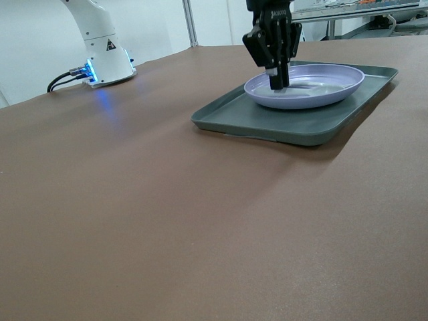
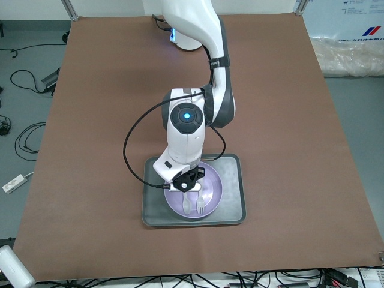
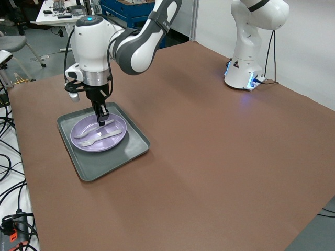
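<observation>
A lilac plate (image 3: 99, 145) (image 2: 212, 186) rests on a grey-green tray (image 2: 153, 210) (image 1: 234, 120) (image 3: 125, 153). On the plate lie a white spoon (image 2: 186, 205) and a white fork (image 2: 200, 205) (image 3: 95, 140), side by side. My black gripper (image 2: 184, 183) (image 1: 279, 80) (image 3: 101, 121) points down over the plate, its tips at or just above the utensils. I cannot tell whether it is open or shut, or whether it touches them.
The brown table (image 2: 120, 90) is clear around the tray. My white arm base (image 1: 107, 60) (image 3: 243, 68) stands at the table's edge. Cables and devices lie beside the table.
</observation>
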